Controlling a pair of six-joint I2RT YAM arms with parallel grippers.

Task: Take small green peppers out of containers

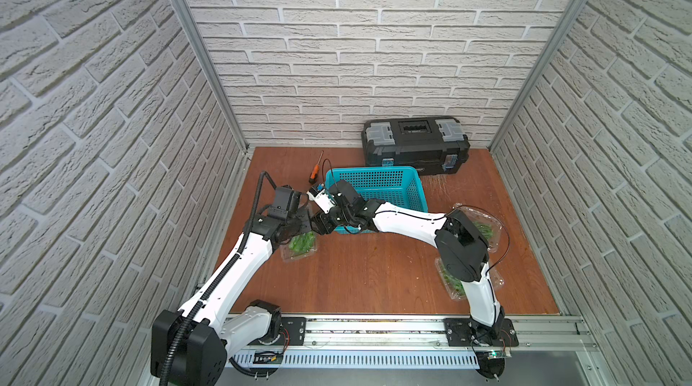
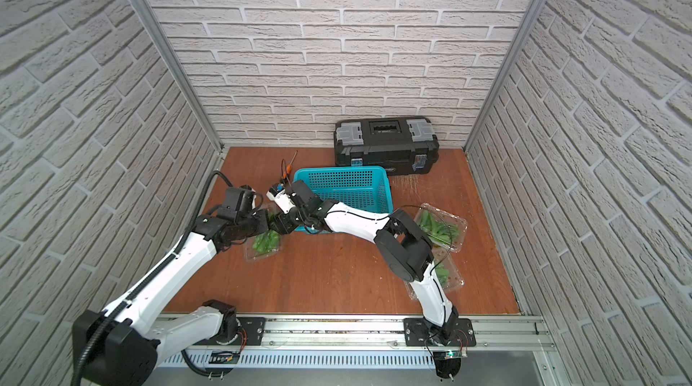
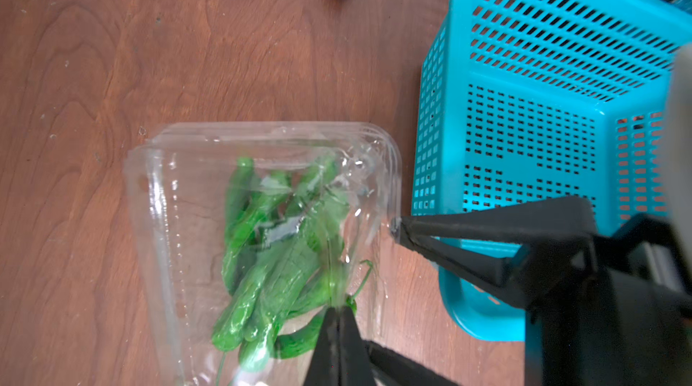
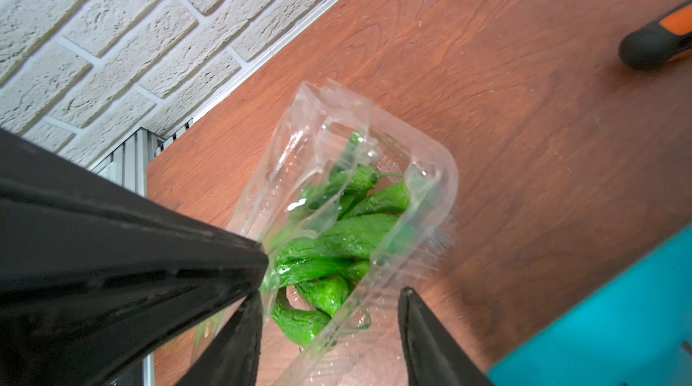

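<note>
A clear lidded container of small green peppers lies on the left of the table beside the blue basket. My left gripper is shut over the container's near part, its tip against the clear plastic; whether a thin edge lies between its fingers cannot be seen. My right gripper stands part open at the container's basket-side rim, which runs between its fingers with a gap around it. Two more containers of peppers, an upper one and a lower one, sit at the right.
The blue basket is empty in its visible part, under the right arm. An orange-handled screwdriver lies behind its left corner. A black toolbox stands at the back. The front middle of the table is clear.
</note>
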